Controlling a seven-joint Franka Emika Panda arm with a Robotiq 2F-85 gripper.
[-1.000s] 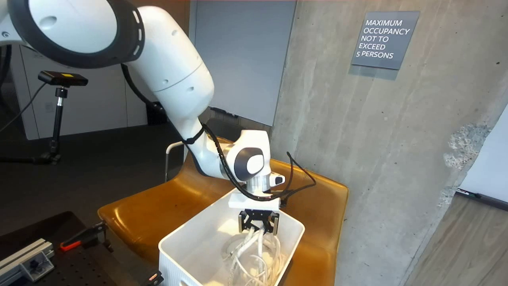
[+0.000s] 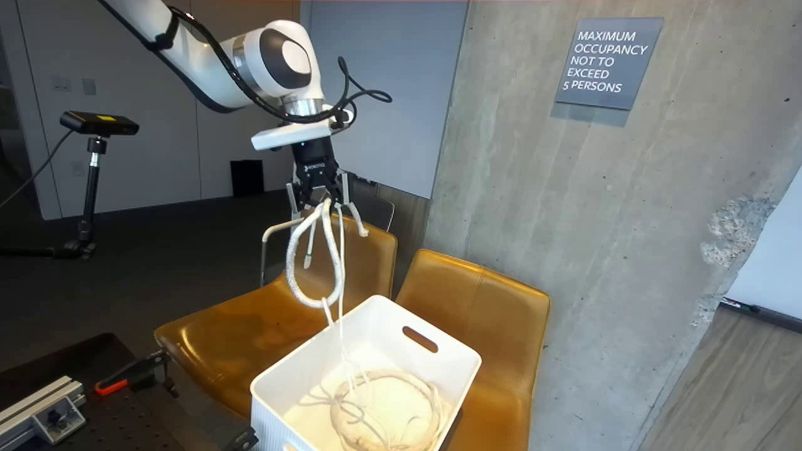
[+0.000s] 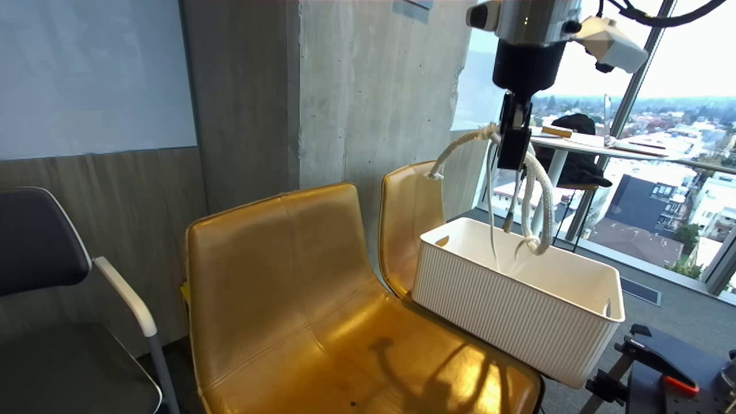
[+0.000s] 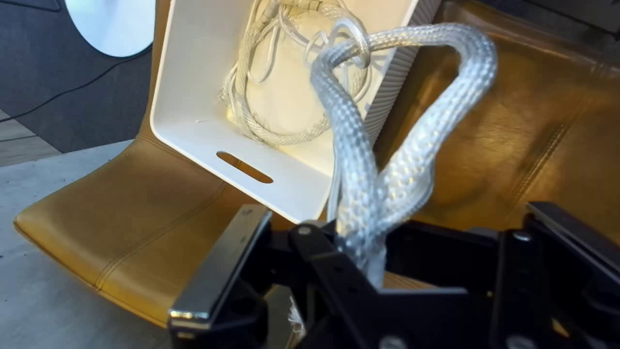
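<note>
High above the white bin (image 2: pixel 270 376), my gripper (image 2: pixel 321 196) is shut on a white braided rope (image 2: pixel 291 263). A thick loop hangs below the fingers, and a shorter end droops off to the other side. Thin white strands trail from the loop down into the bin. In the wrist view the rope (image 4: pixel 427 136) comes out from between the fingers, which hide its pinched part. A ring of coiled pale cord (image 4: pixel 247 116) lies on the bin floor. From the side, the gripper (image 3: pixel 512 148) points straight down, with the rope (image 3: pixel 548 203) on both sides of it.
The bin rests on tan leather chairs (image 3: pixel 276 262), with a second chair back behind it. A concrete wall (image 2: pixel 639 225) rises close behind. At the lower left stands a dark table (image 2: pixel 128 417) with a red-tipped clamp (image 2: pixel 124 379). A camera stand (image 2: pixel 90 188) is farther left.
My gripper has risen out of the bin and moved left in exterior view 1. The rope loop has come up with it, while a coil of cord remains in the bin.
</note>
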